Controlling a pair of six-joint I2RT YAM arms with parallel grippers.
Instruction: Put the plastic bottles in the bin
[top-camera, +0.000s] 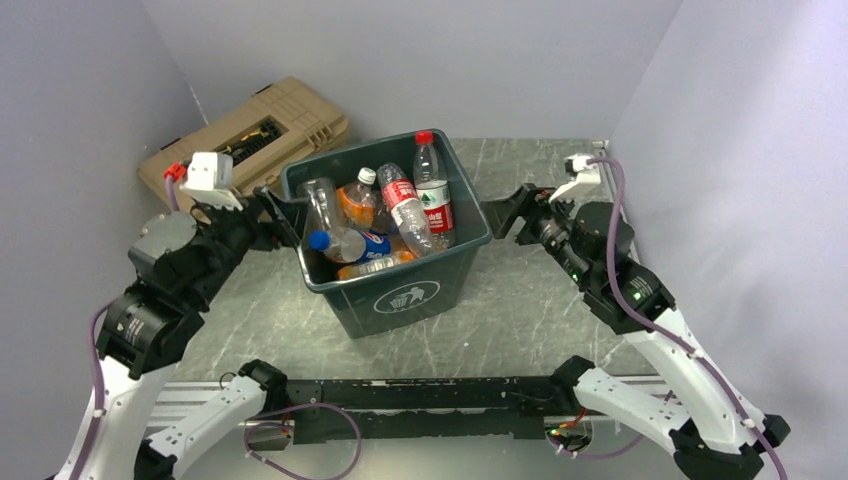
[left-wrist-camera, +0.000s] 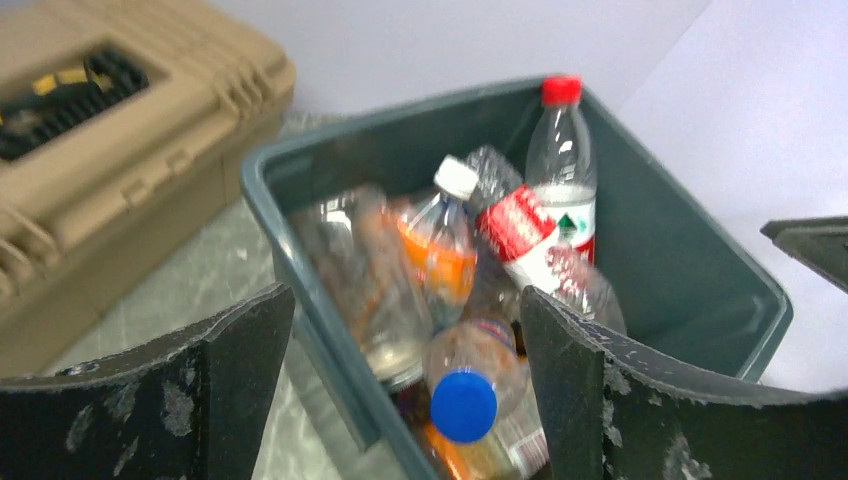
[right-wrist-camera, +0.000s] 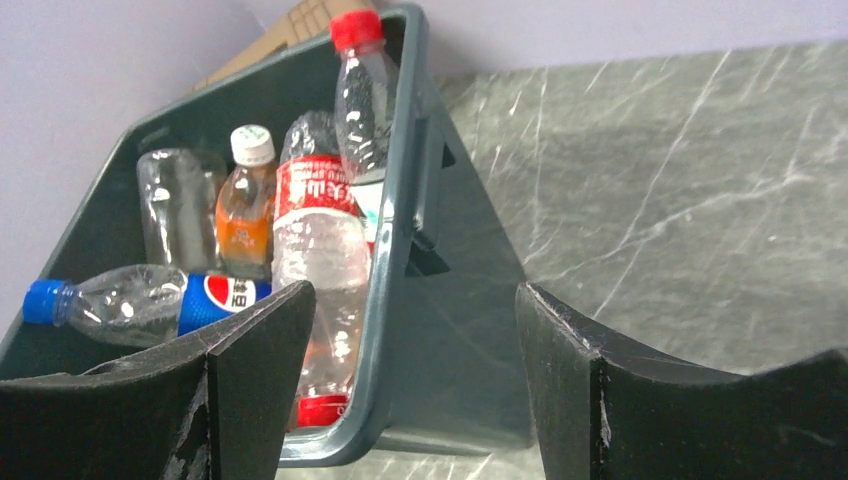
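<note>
The green bin (top-camera: 405, 305) holds several plastic bottles: a red-capped one (top-camera: 430, 170), a red-label one (top-camera: 405, 205), an orange drink with white cap (top-camera: 355, 205), a clear one (right-wrist-camera: 180, 200) and a blue-capped Pepsi bottle (top-camera: 335, 243). No bottle shows outside it. My left gripper is open at the bin's left rim, its fingertips apart with nothing held. My right gripper is open beside the bin's right side, the rim showing between its fingers in the right wrist view, not gripped.
A tan plastic case (top-camera: 240, 140) lies at the back left behind the bin. The grey marble surface (top-camera: 530, 320) is otherwise clear around the bin. Pale walls enclose the sides and back; a black rail runs along the front.
</note>
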